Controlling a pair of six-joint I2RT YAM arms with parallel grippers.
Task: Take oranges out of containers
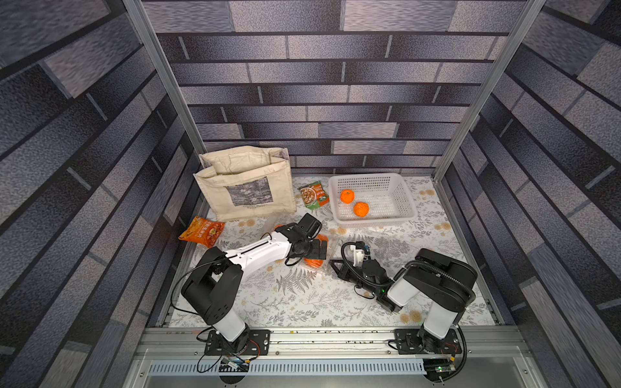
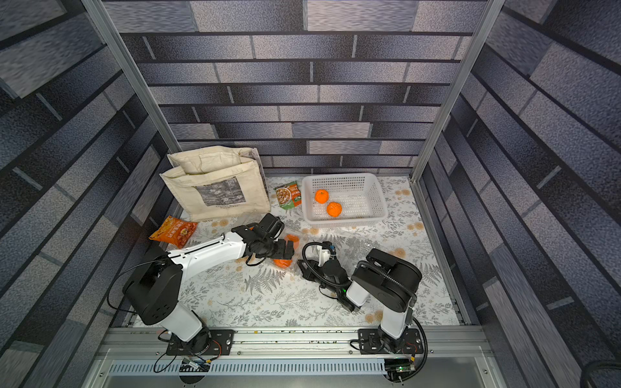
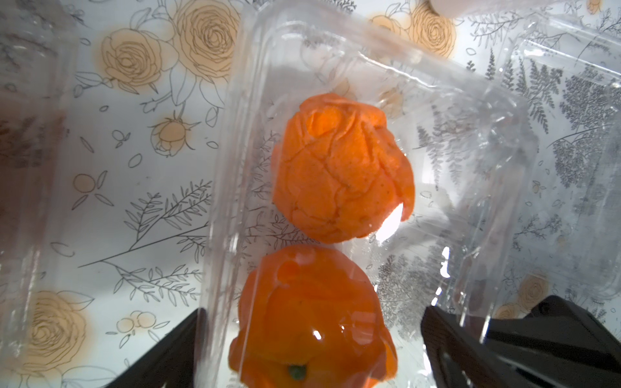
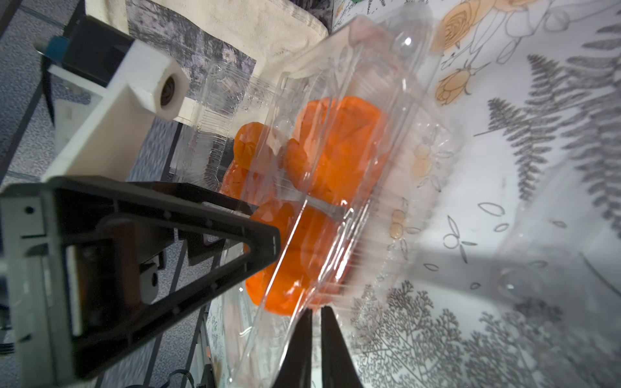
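A clear plastic container (image 3: 482, 187) holds two oranges, a wrinkled one (image 3: 339, 168) and a glossy one (image 3: 310, 310). My left gripper stands open low over it, its fingers either side of the glossy orange along the container's walls. My right gripper (image 1: 337, 266) is shut just right of that container, with no object visible between its fingers. Another clear container (image 3: 38, 194) lies to the left, largely hidden by the left arm in the top views. An empty-looking clear container (image 3: 575, 161) lies to the right.
A white basket (image 1: 388, 197) holding two oranges (image 1: 361, 209) stands at the back right. A canvas tote (image 1: 245, 194) is at the back left. An orange snack packet (image 1: 200, 231) and a green-orange packet (image 1: 313, 194) lie near it. The front middle of the table is clear.
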